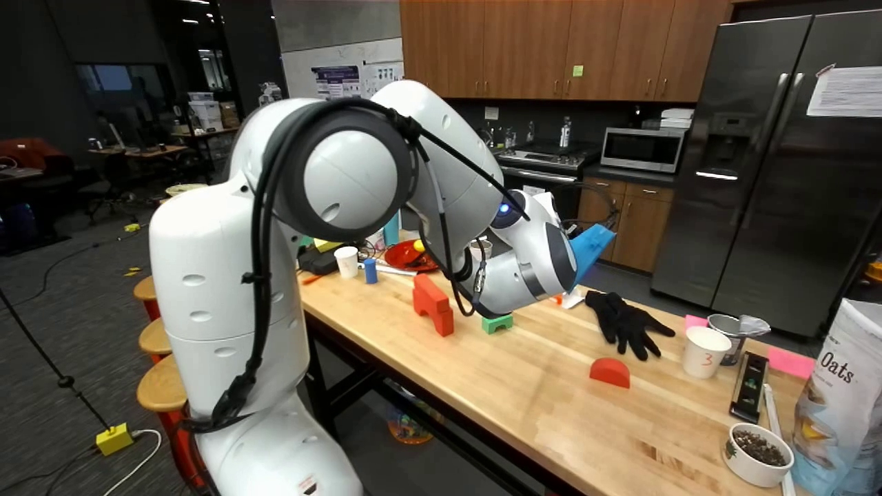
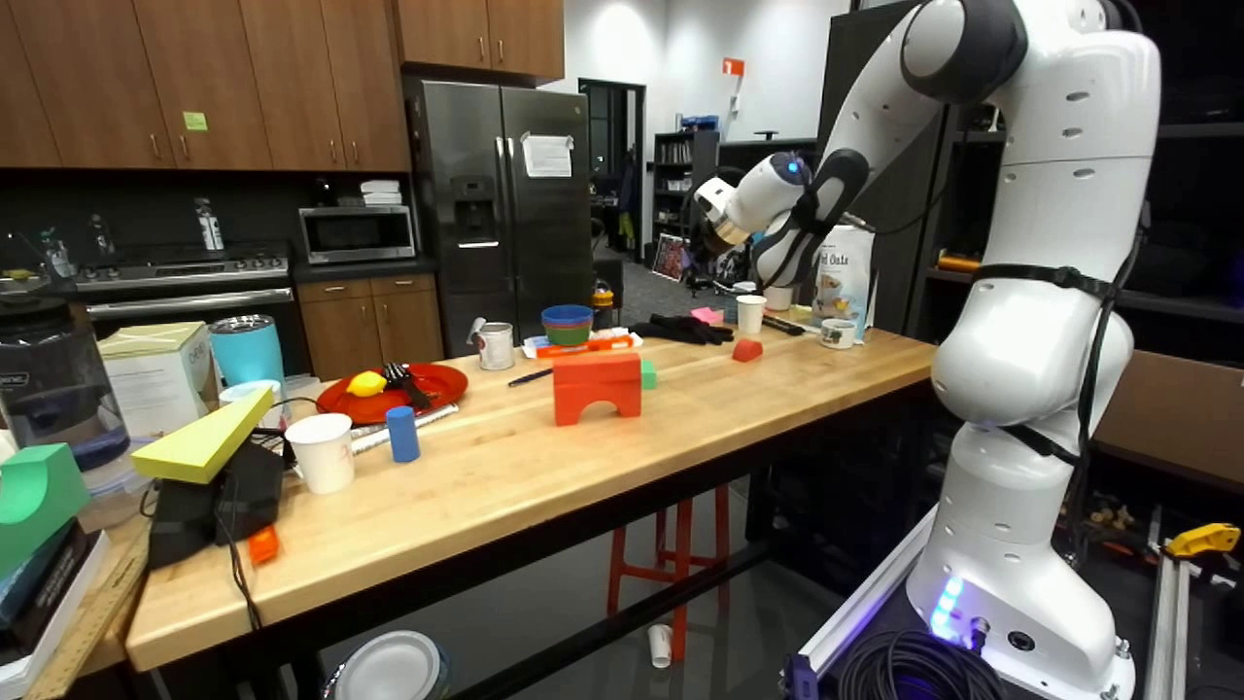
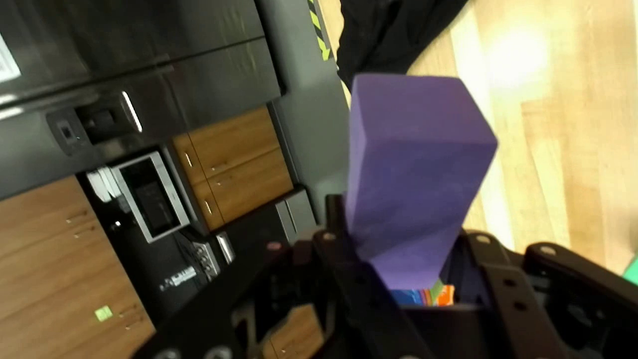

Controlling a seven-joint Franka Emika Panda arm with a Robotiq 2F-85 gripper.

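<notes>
In the wrist view a purple block (image 3: 418, 179) is held between the dark fingers of my gripper, which is shut on it. The block sticks out past the fingertips, clear of the wooden table. Exterior view 1 has the arm's white wrist (image 1: 529, 256) over the table's far side; a blue piece (image 1: 591, 246) shows there, while the purple block and fingers are hidden. A red arch block (image 1: 434, 304) stands on the table, with a green block (image 1: 497, 322) beside it. Farther right lies a red half-round block (image 1: 610, 372).
A black glove (image 1: 628, 322) lies behind the half-round block. At the right end are a white cup (image 1: 705, 351), a bowl (image 1: 756, 455) and an oats bag (image 1: 843, 397). A red plate (image 2: 397, 391) holds several items. The table's front middle is clear.
</notes>
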